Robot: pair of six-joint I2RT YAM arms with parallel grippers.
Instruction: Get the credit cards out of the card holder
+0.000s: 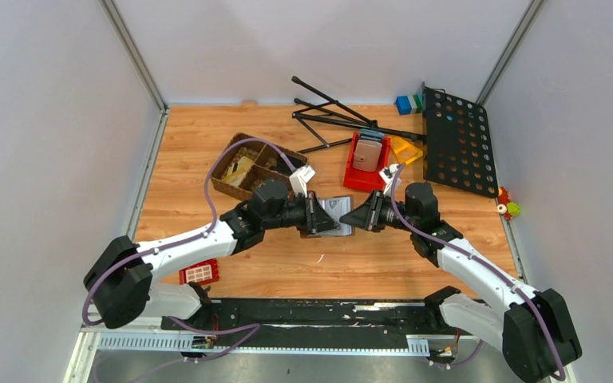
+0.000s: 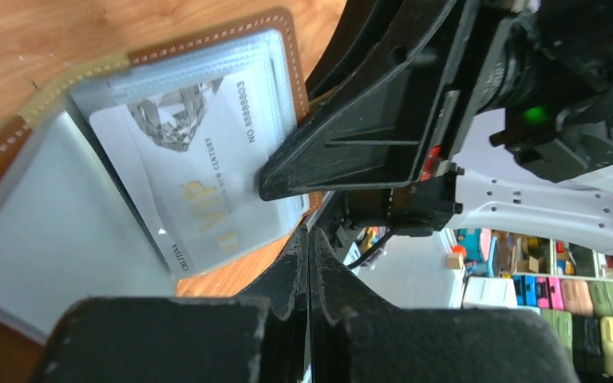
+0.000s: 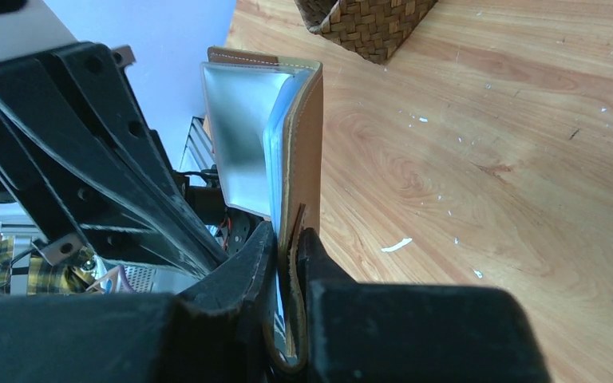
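Observation:
Between the two arms the card holder (image 1: pixel 346 198) is held open above the table, a brown-edged booklet with clear sleeves. In the left wrist view a pale card (image 2: pixel 187 152) marked VIP, with a diamond picture, lies in a sleeve of the holder (image 2: pixel 291 48). My right gripper is shut on the edge of the card holder (image 3: pixel 307 136), which stands upright between its fingers. My left gripper is shut, its tips close to the sleeve's lower edge, with nothing visible between them; whether they touch the sleeve I cannot tell.
A woven divided basket (image 1: pixel 227 187) stands behind the left arm. Behind the right gripper is a red tray (image 1: pixel 359 177), with a black folded stand (image 1: pixel 335 116) farther back. A red calculator-like item (image 1: pixel 199 272) lies front left. The front middle of the table is clear.

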